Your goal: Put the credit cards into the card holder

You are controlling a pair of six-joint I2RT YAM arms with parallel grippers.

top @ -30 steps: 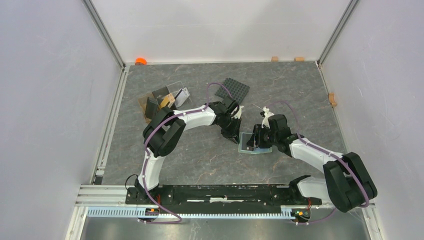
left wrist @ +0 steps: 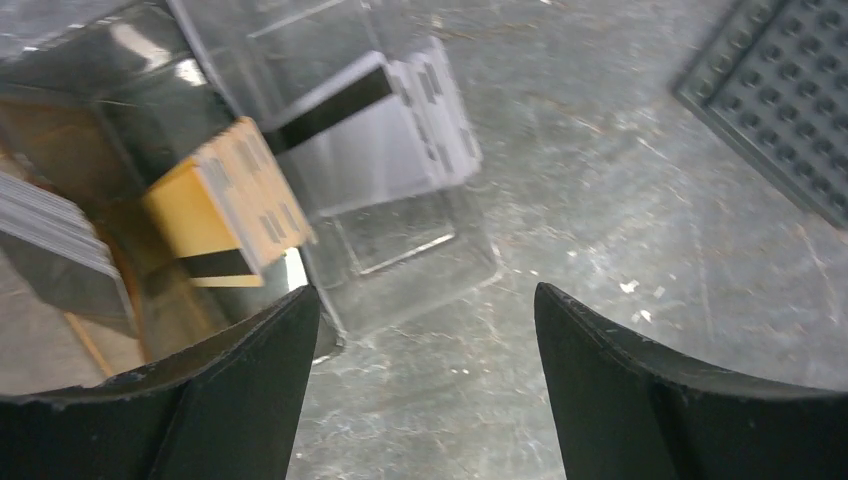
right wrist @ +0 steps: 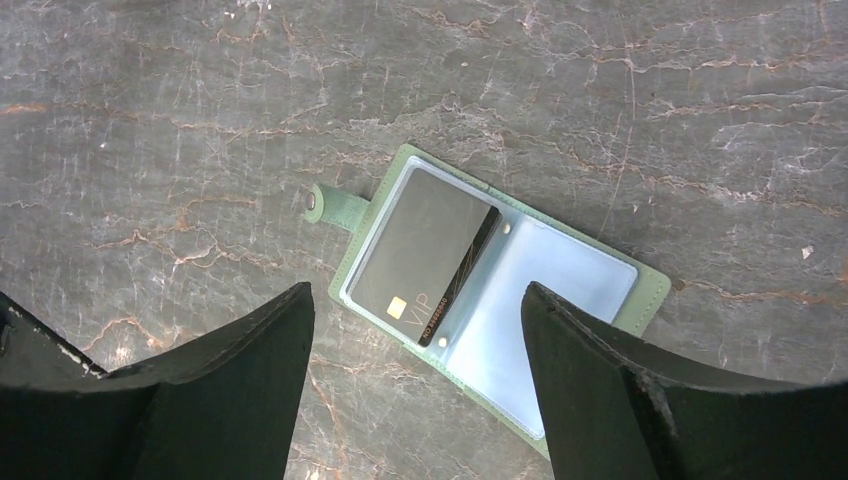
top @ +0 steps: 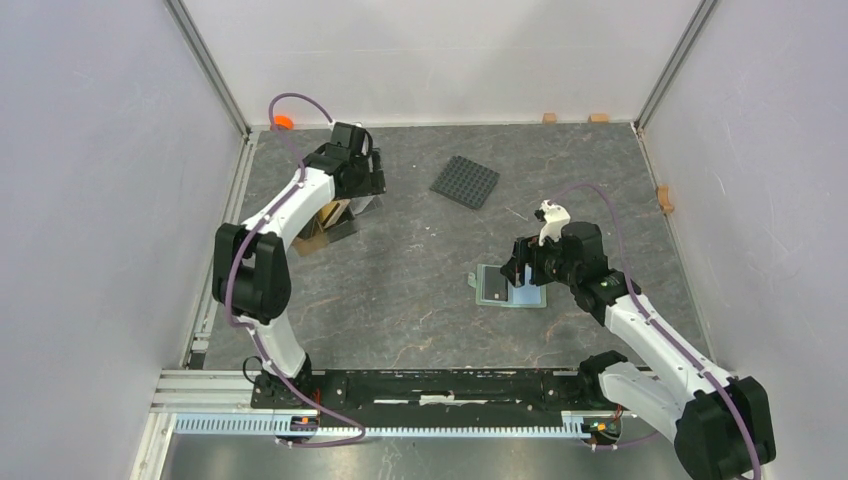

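My left gripper (top: 364, 172) hangs open above a clear compartmented stand (left wrist: 420, 270) at the back left, holding gold cards (left wrist: 195, 210), white cards (left wrist: 350, 150) and dark cards (left wrist: 55, 255); nothing is between its fingers. A green card holder (right wrist: 648, 295) lies open at the right middle, with a black "VIP" card (right wrist: 420, 250) in its left side and a pale, translucent right side (right wrist: 510, 300). My right gripper (top: 521, 257) is open above the holder, its fingers empty.
A dark dimpled pad (top: 465, 181) lies at the back middle. An orange object (top: 283, 121) and small wooden blocks (top: 598, 118) sit along the edges. The middle and front of the grey table are mostly clear.
My left gripper has swung from beside the holder to over the card stand at back left. My right gripper has risen slightly and moved a little right, above the holder.
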